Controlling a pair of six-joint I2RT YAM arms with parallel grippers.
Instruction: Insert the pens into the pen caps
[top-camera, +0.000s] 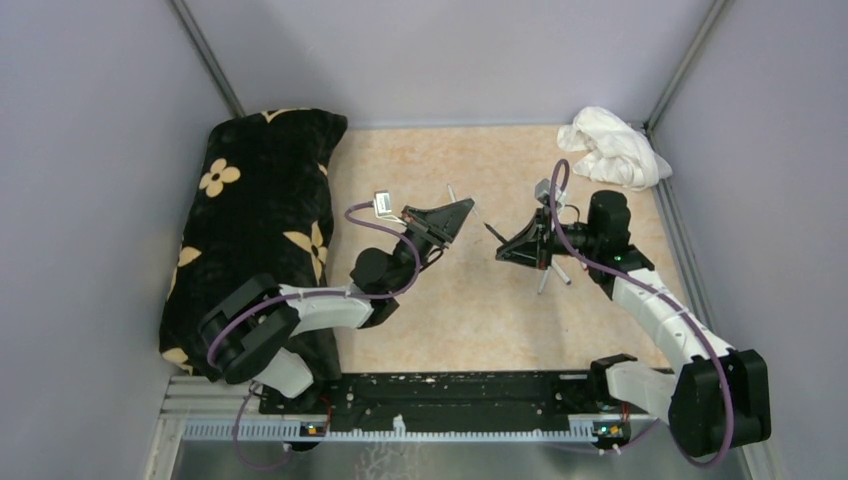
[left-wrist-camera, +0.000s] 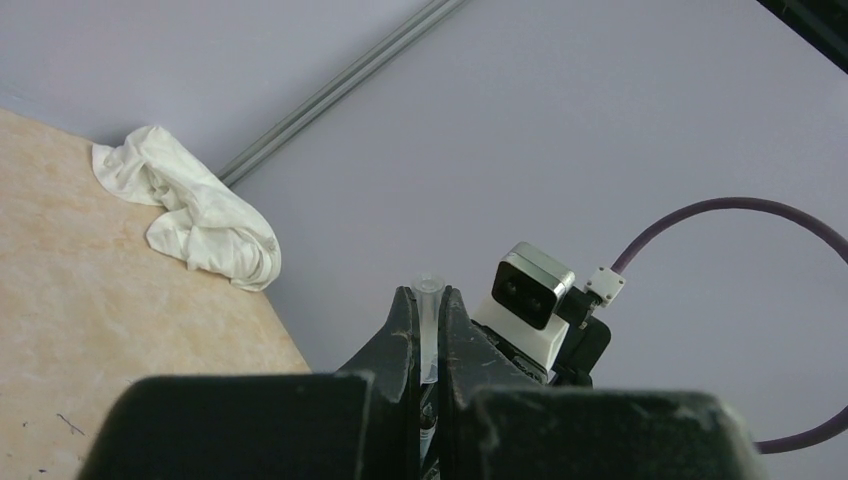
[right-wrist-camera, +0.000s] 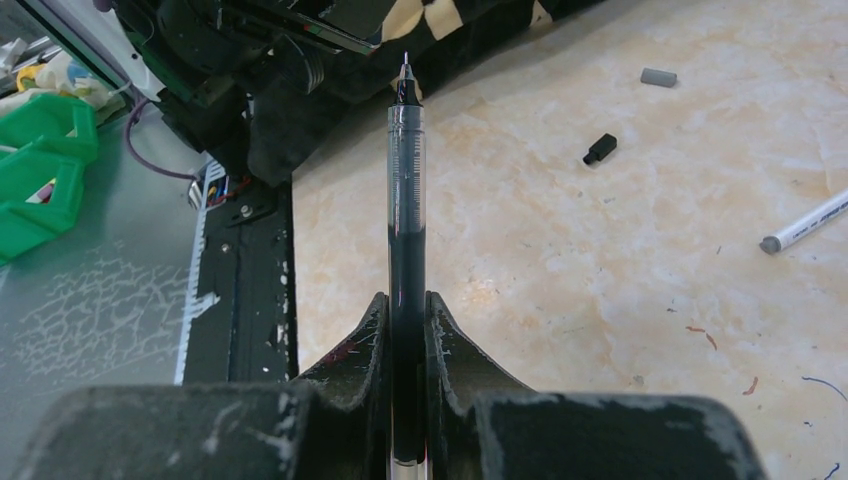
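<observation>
A slim pen (right-wrist-camera: 406, 200) with a clear barrel, dark ink and a bare metal tip is clamped in my right gripper, its tip pointing away from the fingers. From above, that pen (top-camera: 493, 232) slants toward the upper left out of the right gripper (top-camera: 501, 251). Between the fingers of my left gripper sits a clear pen cap (left-wrist-camera: 428, 335), with its round end outward; the fingers are shut on it. In the top view the left gripper (top-camera: 471, 204) is up and left of the pen's tip, with a small gap between them.
A white pen (top-camera: 451, 191) lies on the table (top-camera: 440, 320) behind the left gripper. More pens (top-camera: 561, 272) lie partly under the right arm. A black piece (right-wrist-camera: 600, 149) and a grey piece (right-wrist-camera: 658, 77) are loose. White cloth (top-camera: 615, 150) lies back right; a dark cushion (top-camera: 260, 200) stands left.
</observation>
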